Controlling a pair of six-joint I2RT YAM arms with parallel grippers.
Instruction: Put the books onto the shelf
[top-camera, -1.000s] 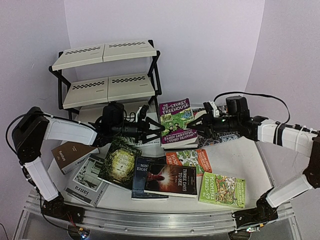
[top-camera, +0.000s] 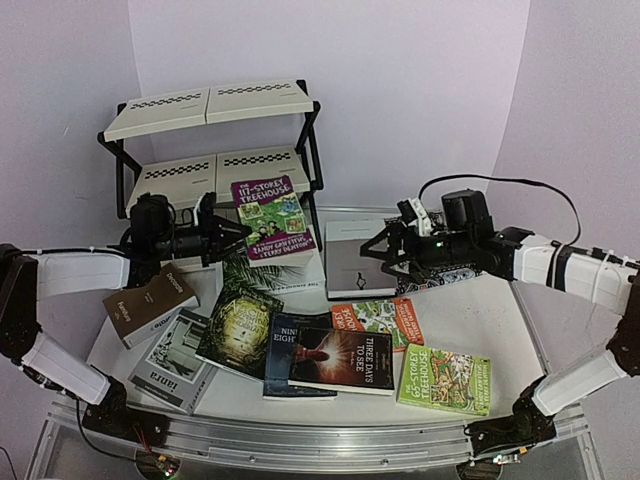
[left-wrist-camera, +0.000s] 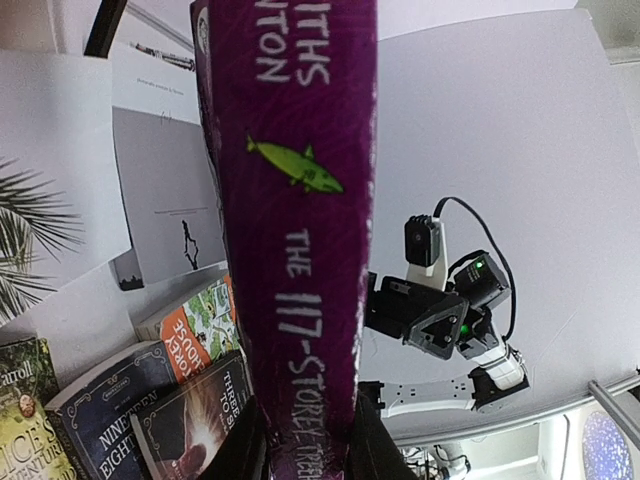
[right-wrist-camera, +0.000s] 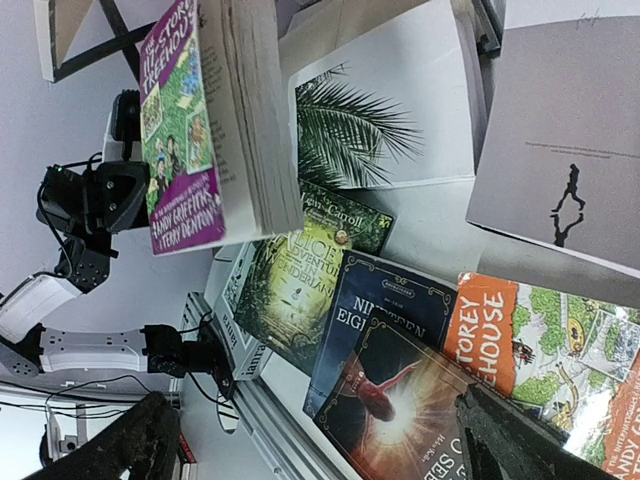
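Note:
The purple 117-Storey Treehouse book is raised in front of the shelf, with my left gripper shut on its edge; its purple spine fills the middle of the left wrist view. My right gripper stands open and empty over the grey book, apart from the purple one. Below lie Alice in Wonderland, Nineteen Eighty-Four, Three Days to See, an orange Treehouse book, the green 65-Storey book, a brown book and a grey-white book.
A two-tier shelf with cream boards stands at the back left. A palm-print book lies beneath the held book. Bare table shows at the right. A metal rail runs along the front.
My left gripper has moved left and up with the purple book, away from my right gripper, which has shifted slightly left and is now apart from that book.

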